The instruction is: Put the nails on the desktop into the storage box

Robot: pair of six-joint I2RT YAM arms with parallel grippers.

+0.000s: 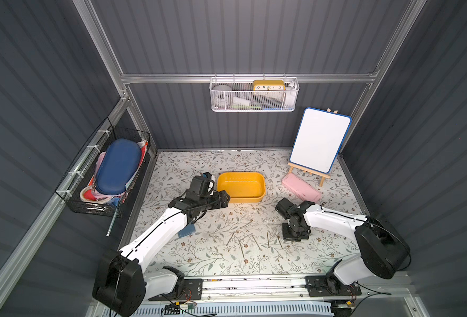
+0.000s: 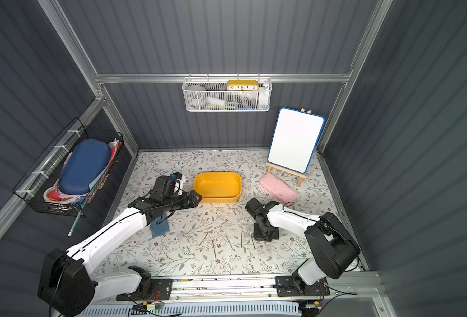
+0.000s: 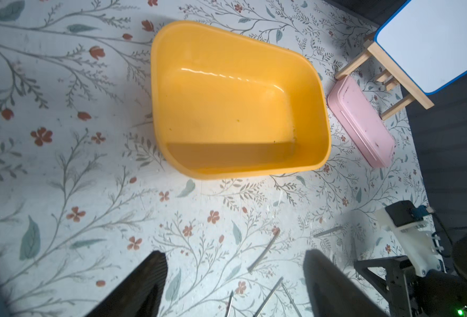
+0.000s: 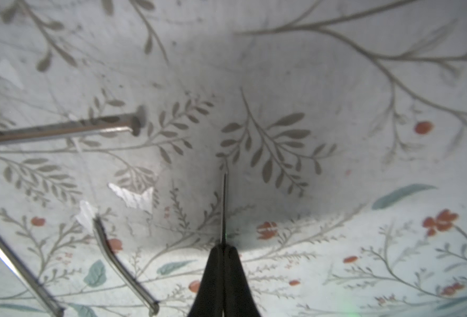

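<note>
In the right wrist view my right gripper is shut on a thin nail [image 4: 224,208], whose pointed end sticks out past the fingertips; its head is hidden between the fingers. More nails lie loose on the desktop: a long straight nail [image 4: 59,132], a bent nail [image 4: 125,269] and another straight nail [image 4: 19,269]. The yellow storage box [image 3: 318,142] looks empty apart from tiny specks. My left gripper stands open, its fingers wide apart above the desk just in front of the box, with nothing between them.
A pink case [image 1: 301,187] lies right of the box, below a whiteboard [image 1: 320,140] on a wooden easel. Beside the left arm a blue flat object [image 2: 159,226] rests on the desk. The patterned desktop [image 1: 207,259] has open room at the front.
</note>
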